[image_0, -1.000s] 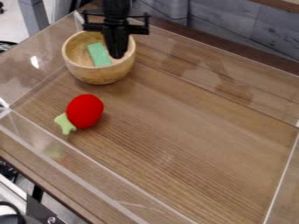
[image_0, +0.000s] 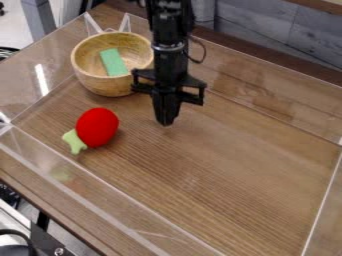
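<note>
My gripper (image_0: 167, 112) hangs low over the middle of the wooden table, shut, with nothing visible between its fingers. At the upper left is a round wooden bowl (image_0: 94, 80) with a green block (image_0: 110, 60) inside. To the lower left of my gripper lies a red round object (image_0: 98, 127), apart from it, with a pale green piece (image_0: 74, 142) at its lower left.
The wooden table (image_0: 241, 170) is clear to the right and in front. A grey wood-planked surface runs along the back right edge. Dark cables show at the lower left, off the table.
My gripper has moved away from over the bowl, toward the front and middle of the table. The green block sits in the bowl as before.
</note>
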